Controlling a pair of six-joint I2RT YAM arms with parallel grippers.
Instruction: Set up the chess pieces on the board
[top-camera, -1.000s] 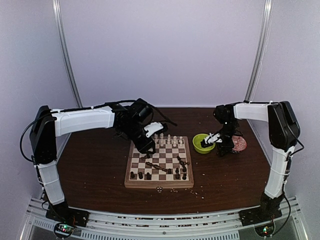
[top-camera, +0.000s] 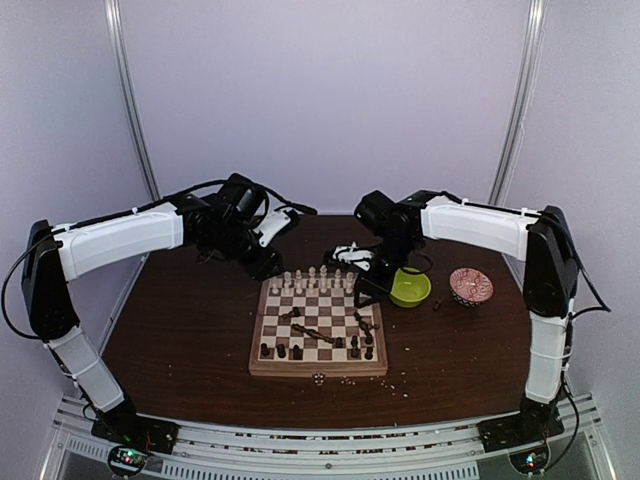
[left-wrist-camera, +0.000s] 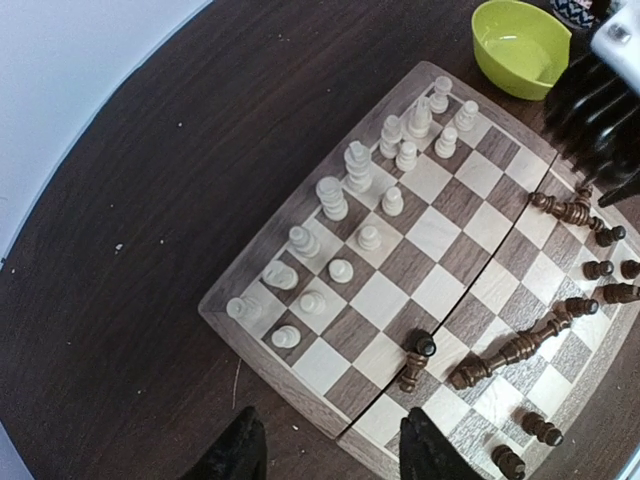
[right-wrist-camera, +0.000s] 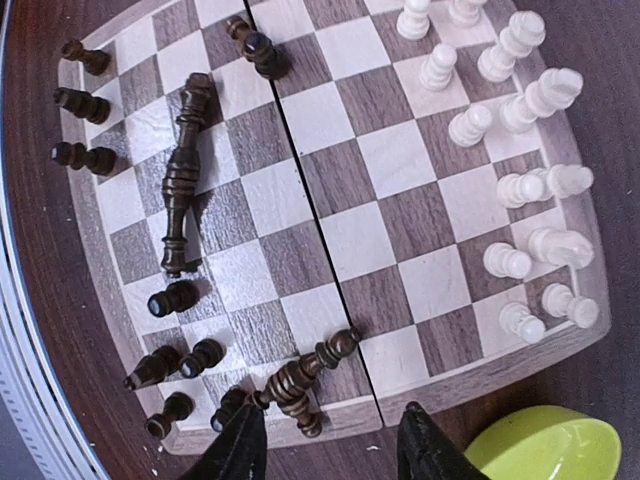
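The chessboard lies on the dark table, its white pieces upright in two rows along the far side. Several dark pieces stand near the front edge. Others lie tipped over: a long dark run, perhaps more than one piece, across the middle, a dark piece left of centre and a large dark piece at the right edge. My left gripper is open and empty, above the board's far left corner. Open and empty too, my right gripper hovers over the right edge, beside the green bowl.
The green bowl stands against the board's right side, with a red patterned bowl farther right. A small dark piece lies on the table between them. Pale crumbs lie before the board. The table's left side is clear.
From beside the red bowl, my right gripper has moved left past the green bowl to the board's edge. My left gripper has drawn back left and away from the board's middle.
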